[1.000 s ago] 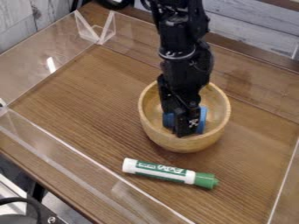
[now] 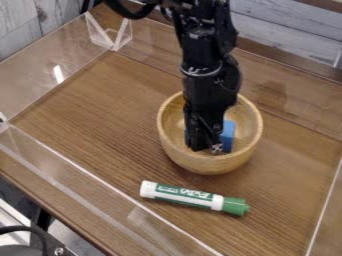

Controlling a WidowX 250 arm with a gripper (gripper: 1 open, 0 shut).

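Observation:
The black gripper [image 2: 203,130] reaches down from the top into a tan wooden bowl [image 2: 241,150] at the middle right, its fingers low inside it. A blue object [image 2: 227,135] sits in the bowl just right of the fingers, partly hidden behind them. Whether anything is between the fingertips is hard to see; they look shut. A green and white marker [image 2: 194,197] lies on the wooden table in front of the bowl.
The wooden tabletop [image 2: 94,120] is clear to the left of the bowl and at the right front. Clear side walls edge the table, and a cable runs at the lower left.
The gripper has shifted slightly within the bowl, and its fingers now sit left of the blue object. The bowl and marker look unmoved.

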